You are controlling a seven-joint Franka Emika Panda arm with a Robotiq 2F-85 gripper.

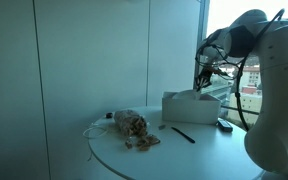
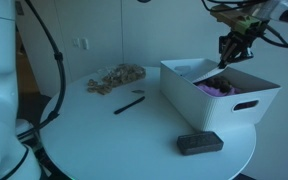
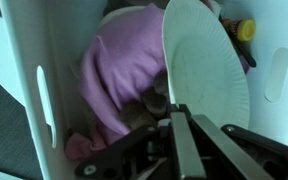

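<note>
A white paper plate with a ridged rim stands tilted in the white bin. My gripper is over the bin, shut on the plate's near edge. In exterior view 2 the plate slants down and left from the gripper, its lower part among the bin's contents. A purple cloth lies in the bin beside the plate, with brown items next to it. In exterior view 1 the bin's wall hides most of what is inside.
On the round white table a crumpled brown bag lies with loose brown pieces by it. A dark marker-like stick lies mid-table. A black box sits before the bin. The table's front is clear.
</note>
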